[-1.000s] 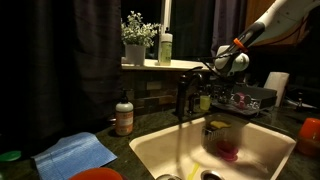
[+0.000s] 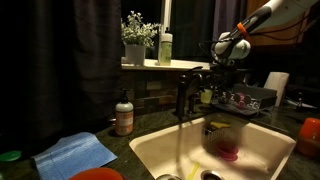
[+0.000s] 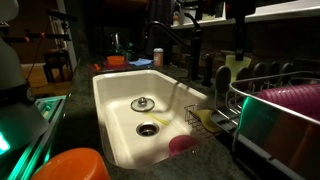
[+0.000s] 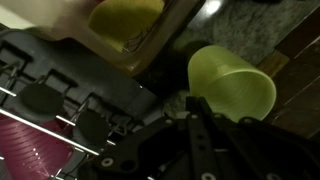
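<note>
A pale yellow-green cup (image 4: pixel 230 85) is in the wrist view, its round opening turned towards the camera. My gripper is shut, its dark fingertips overlapping the cup's near edge. Whether the thin wall is between them cannot be made out. In exterior view 1 the cup (image 2: pixel 206 96) shows small below my arm, beside the dish rack. Exterior view 2 has the yellow-green cup (image 3: pixel 237 68) directly under my dark gripper, near the back of the counter.
The dish rack (image 2: pixel 245 97) holds pink and dark items. A wire caddy with a yellow sponge (image 4: pixel 125 20) is close to the cup. The white sink (image 3: pixel 125 95) contains a pink bowl (image 3: pixel 183 144) and a strainer (image 3: pixel 143 103). A tall faucet (image 2: pixel 181 95) rises behind it.
My arm has risen slightly near the dish rack. The yellow-green cup also appears a little higher in exterior view 1. The sink's contents look unchanged.
</note>
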